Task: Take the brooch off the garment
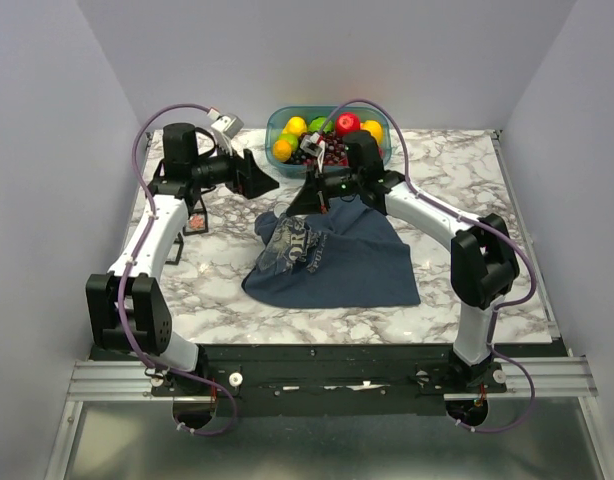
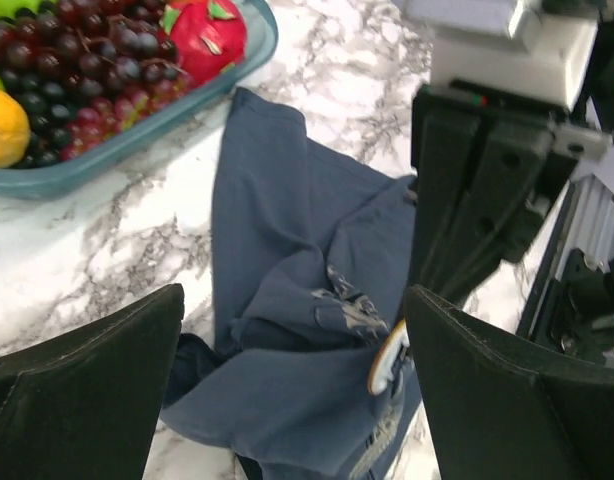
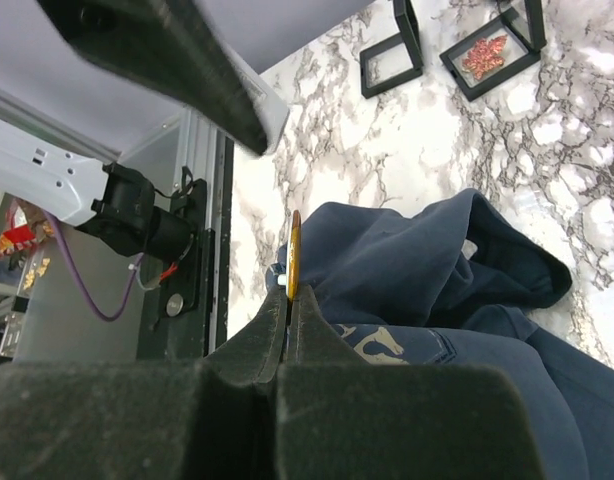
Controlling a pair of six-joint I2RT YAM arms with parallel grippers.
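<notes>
The dark blue garment lies bunched on the marble table, its pale print facing up. My right gripper is over its upper left part, fingers shut. From between those fingertips a thin gold brooch stands out edge-on in the right wrist view. In the left wrist view the brooch appears as a tan-gold curve just over the folded cloth. Whether its pin is still in the fabric is hidden. To the left hangs my left gripper, open, with nothing held; cloth is visible beyond its gap.
Behind the garment stands a teal basket of fruit, close to both grippers. Small black frames sit on the left of the table, one with something orange-red inside. Bare marble lies to the right.
</notes>
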